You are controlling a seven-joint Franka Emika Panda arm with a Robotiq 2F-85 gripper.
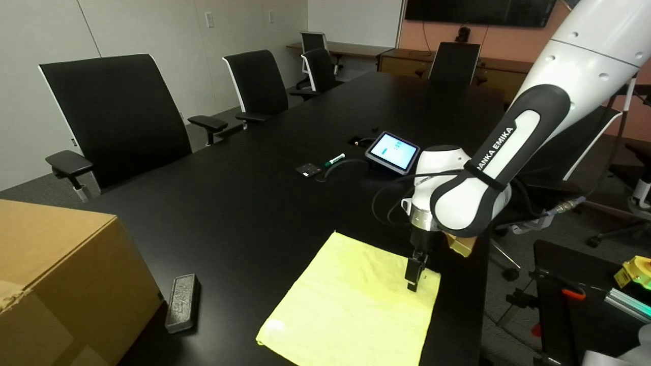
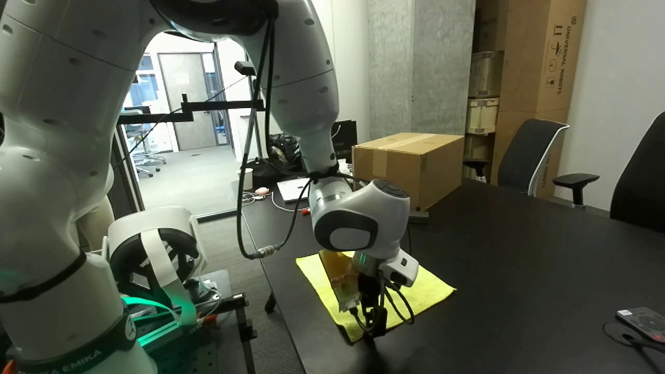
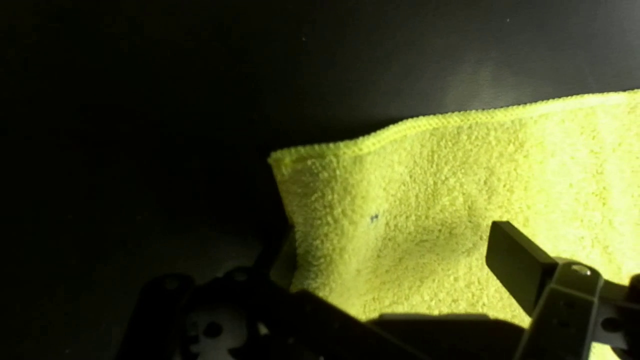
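Note:
A yellow cloth [image 1: 354, 299] lies spread nearly flat on the black table, its hemmed edge and one corner showing in the wrist view. Over that corner area stands my gripper, pointing down with its fingers wide apart. One dark finger [image 3: 520, 264] is above the cloth; the other is at the cloth's side edge, dim against the black table. Between them the cloth [image 3: 420, 228] lies unpinched, with a small dark mark on it. Exterior view 1 has the fingertips low at the cloth's far right corner; whether they touch it I cannot tell.
A cardboard box [image 1: 73, 286] and a dark eraser-like block [image 1: 182, 303] stand left of the cloth. Farther back are a tablet [image 1: 393, 151], a green marker [image 1: 335, 160] and a small black device [image 1: 308, 170]. The table between them and the cloth is clear.

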